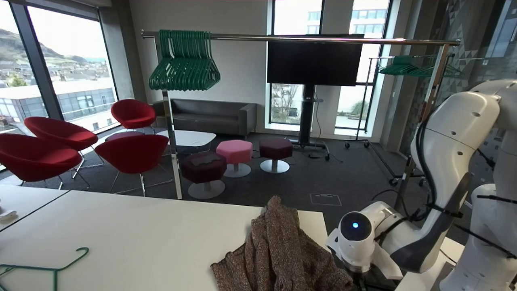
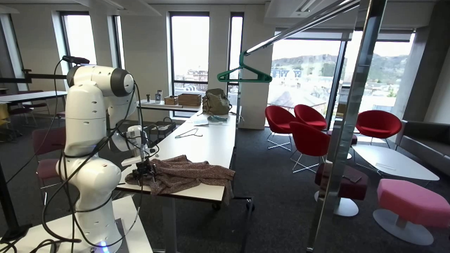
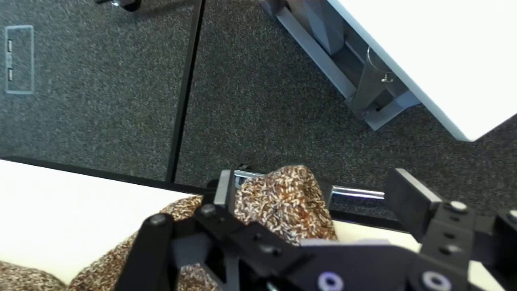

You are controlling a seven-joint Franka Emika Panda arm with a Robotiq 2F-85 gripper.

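Observation:
A brown knitted garment (image 1: pixel 286 247) lies crumpled at the end of the white table (image 1: pixel 145 223). In exterior view 2 the garment (image 2: pixel 190 173) spreads along the table's end, with part hanging over the edge. My gripper (image 2: pixel 145 173) is low at the garment's near end there. In the wrist view the gripper is open, and a bunched fold of the garment (image 3: pixel 286 199) shows between its spread fingers, nearer the left one. Whether the fingers touch the knit, I cannot tell. A green hanger (image 1: pixel 54 268) lies flat on the table, well away from the garment.
Green hangers (image 1: pixel 185 63) hang bunched on a metal rail (image 1: pixel 300 38) beyond the table. A backpack (image 2: pixel 216 101) and wooden boxes (image 2: pixel 190 99) stand far down the tables. Much of the tabletop between garment and hanger is clear.

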